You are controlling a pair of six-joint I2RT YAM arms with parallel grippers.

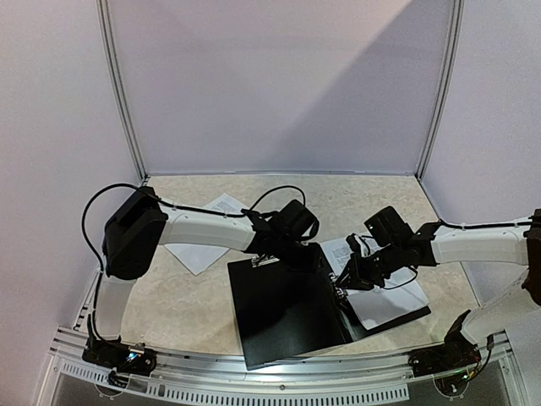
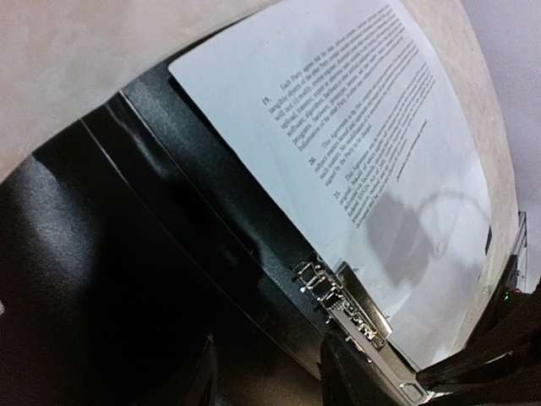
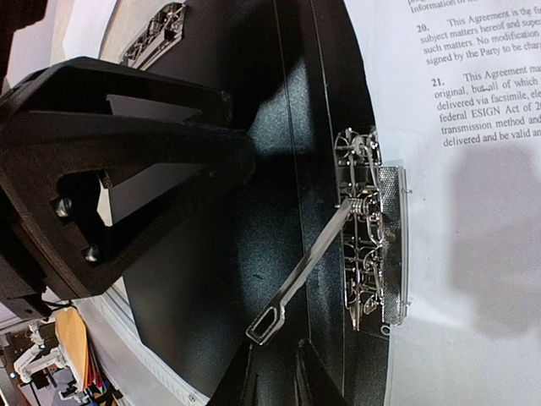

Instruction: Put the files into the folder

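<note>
The black folder (image 1: 275, 317) lies open, printed sheets (image 2: 330, 135) on its right half beside the metal clip (image 3: 359, 254), whose long lever (image 3: 300, 275) sticks out over the dark cover. My left gripper hangs over the folder's middle, fingers apart with nothing visible between them. My right gripper is at the clip, just below the lever's end in its wrist view, fingers apart and empty. In the top view both grippers are partly hidden by their own housings.
Another sheet (image 1: 190, 254) lies on the table at the left, under the left arm. A second metal clip (image 3: 156, 34) sits on the folder's left cover. Bare table (image 1: 380, 190) shows at the back and around the folder.
</note>
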